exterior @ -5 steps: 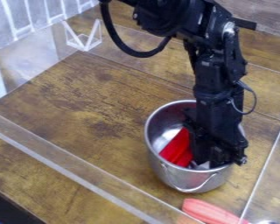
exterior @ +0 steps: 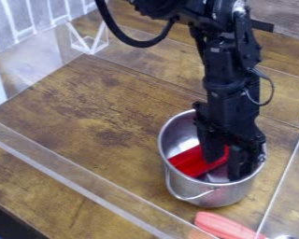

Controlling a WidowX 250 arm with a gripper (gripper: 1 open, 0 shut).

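Note:
A steel pot (exterior: 202, 191) with a wire handle stands on the wooden table at the lower right, a red object (exterior: 187, 159) inside it. The black gripper (exterior: 224, 157) reaches down from the top into the pot, over the red object. Its fingertips are dark and partly hidden, so whether anything is between them is unclear.
A pink-red handled object (exterior: 224, 226) lies at the bottom right beside the pot. The wooden table (exterior: 78, 112) is clear on the left. A clear plastic edge crosses the lower left, and a white rack stands at the top left.
The gripper has risen and shifted slightly within the pot, which has moved and turned a little. More of the red object's shape shows under the gripper.

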